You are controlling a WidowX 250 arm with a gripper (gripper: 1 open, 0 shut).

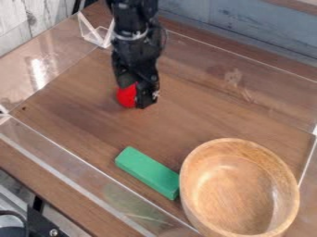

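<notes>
The black gripper [135, 91] hangs down over a red object [125, 97] in the upper middle of the table, covering much of it. Whether its fingers are open or closed on the red object cannot be made out. A green block [147, 172] lies in the lower middle, and a large round wooden bowl [239, 163] sits at the lower right.
The wooden table [74, 111] has clear plastic walls along its edges. A small clear plastic holder [96, 31] stands at the upper left. The right middle of the table is free.
</notes>
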